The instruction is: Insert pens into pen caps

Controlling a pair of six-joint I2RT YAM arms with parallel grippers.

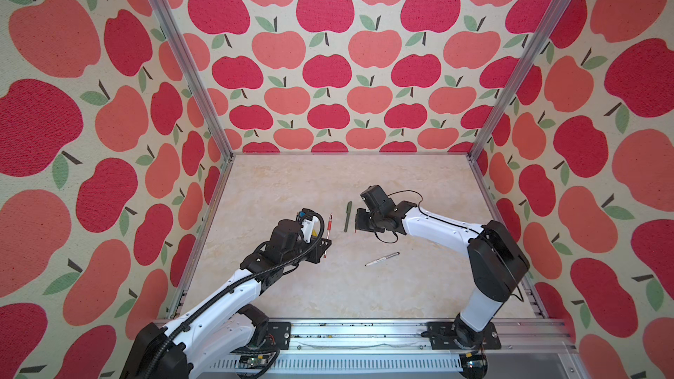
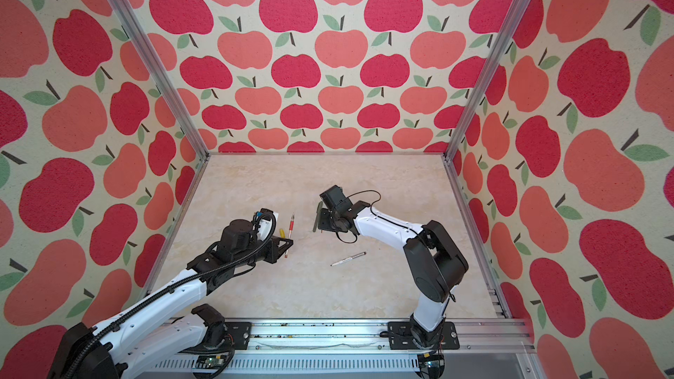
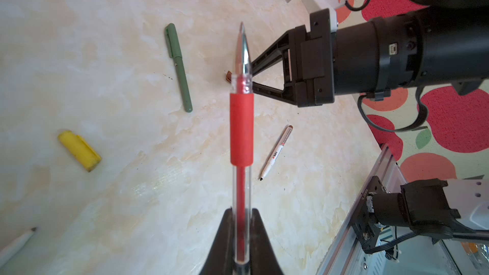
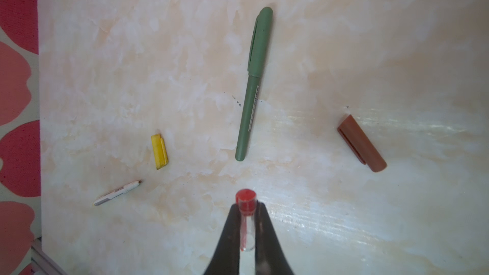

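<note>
In the left wrist view my left gripper is shut on a red pen (image 3: pixel 241 127), a clear-barrelled one with a red grip. Its bare metal tip points away from the fingers. My right gripper is shut on a clear cap with a red end (image 4: pixel 246 198), seen in the right wrist view. Pen and cap are apart, with a gap between the two grippers in the top views. A green pen (image 4: pixel 252 89) lies with its cap on. Loose on the table are a yellow cap (image 4: pixel 159 151) and a brown cap (image 4: pixel 362 143).
A white pen (image 1: pixel 382 259) lies in front of the right gripper. Another white pen (image 4: pixel 117 192) rests near the yellow cap. Pale tabletop (image 1: pixel 421 287) is free along the front and the back.
</note>
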